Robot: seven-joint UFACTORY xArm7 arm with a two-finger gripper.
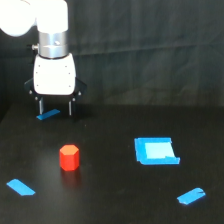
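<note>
A small red block with a hexagon-like outline stands on the black table, left of centre. To its right, a white square patch lies framed by blue tape. At the back left, my white gripper points down with its two dark fingers spread wide and nothing between them. It hangs behind and slightly left of the red block, well apart from it.
Blue tape strips lie near the gripper, at the front left and at the front right. A dark curtain closes off the back. Most of the table is bare.
</note>
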